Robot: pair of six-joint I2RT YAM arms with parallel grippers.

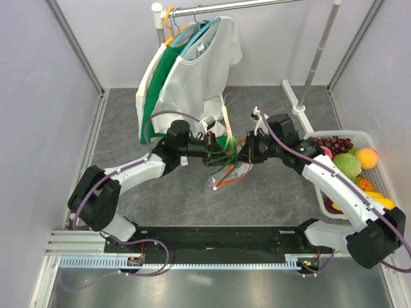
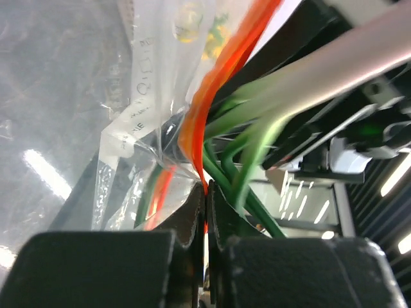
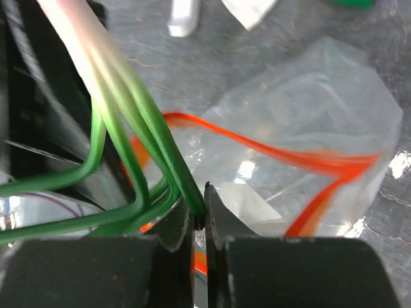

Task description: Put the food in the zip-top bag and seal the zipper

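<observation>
The zip top bag (image 1: 228, 178), clear with an orange zipper edge, hangs between the two grippers at mid-workspace. My left gripper (image 1: 212, 154) is shut on its orange edge (image 2: 199, 109). My right gripper (image 1: 249, 153) is shut on green onions (image 1: 228, 131) (image 3: 141, 122), whose white ends point up and back and whose green leaves droop over the bag's top. In the right wrist view the bag (image 3: 308, 115) shows behind the onions. Whether the onions are inside the bag I cannot tell.
A white basket (image 1: 319, 192) of fruit and vegetables stands at the right. A rack (image 1: 237, 5) with hanging shirts is at the back. Bare grey floor (image 1: 141, 192) lies in front of and around the grippers.
</observation>
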